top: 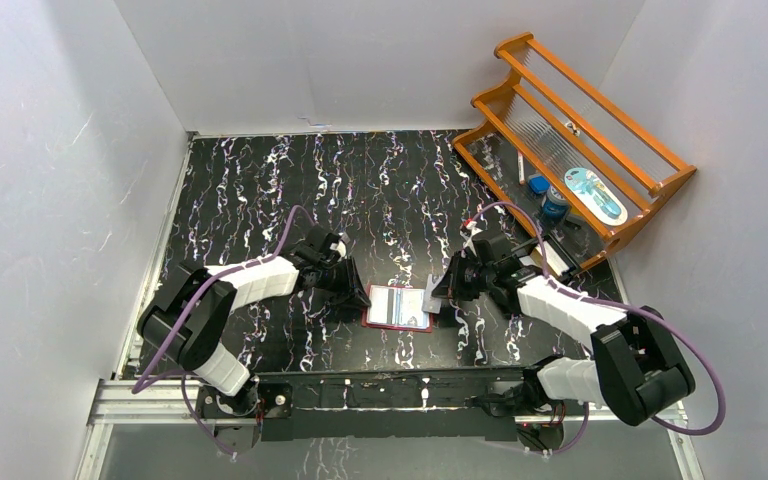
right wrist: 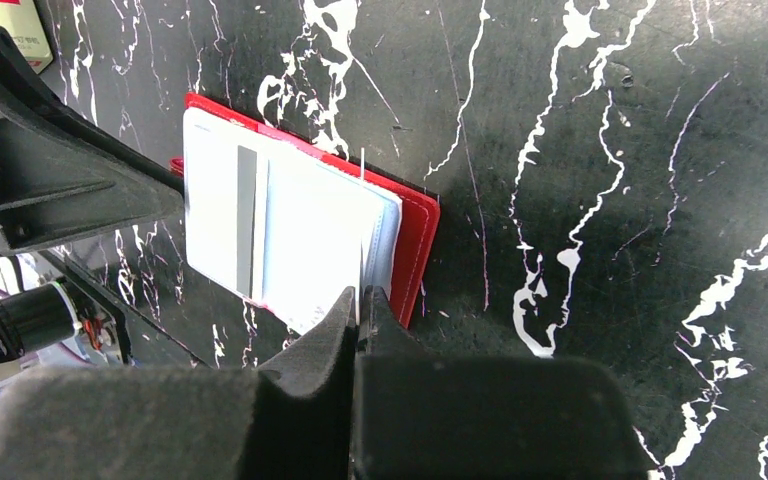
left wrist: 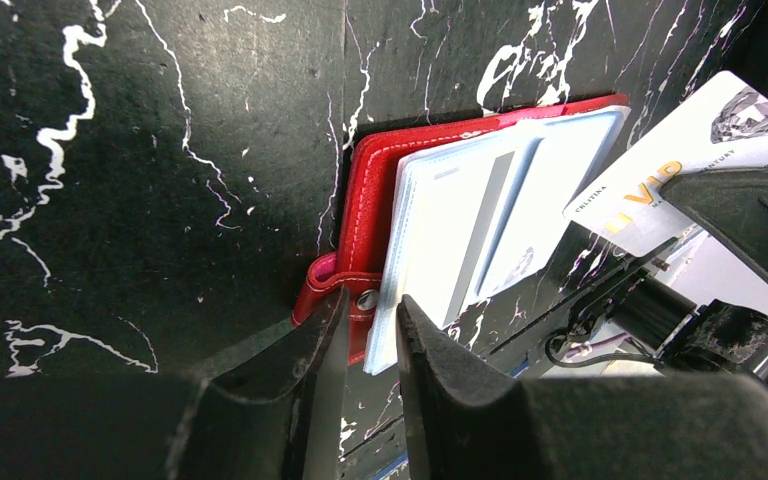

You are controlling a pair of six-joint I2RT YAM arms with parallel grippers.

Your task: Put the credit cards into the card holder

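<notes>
The red card holder (left wrist: 368, 200) lies unfolded on the dark marbled table, its clear sleeves (left wrist: 440, 215) facing up. A white and grey card with a dark stripe (left wrist: 483, 222) shows in them. My left gripper is part open at the holder's left end, its fingertips on either side of the strap with the metal snap (left wrist: 367, 299). Shut on a silver VIP card (left wrist: 695, 165), my right gripper (top: 438, 292) stands at the holder's right end. In the right wrist view this card (right wrist: 362, 168) appears edge-on, over the sleeves; whether it touches them I cannot tell.
At the back right stands a tilted wooden rack (top: 600, 130) with jars and a white oval item (top: 596, 196) near it. A pale yellowish item (right wrist: 22, 30) shows at the right wrist view's upper left corner. Behind the holder the table is clear.
</notes>
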